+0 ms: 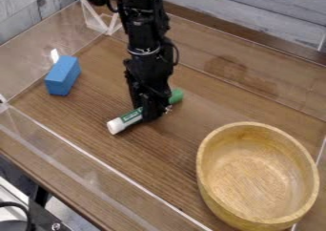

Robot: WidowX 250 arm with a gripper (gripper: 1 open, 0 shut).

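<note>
My black gripper [148, 106] reaches down from the top of the camera view onto a green and white tube-like object [125, 121] lying diagonally on the wooden table. The gripper is shut on the middle of this tube, whose white end points toward the lower left and green end toward the upper right. The fingertips are partly hidden by the dark gripper body.
A blue block [63, 74] lies at the left. A large empty yellow bowl [224, 159] sits at the lower right. The table around the tube [121, 178] is clear, with clear walls along its edges.
</note>
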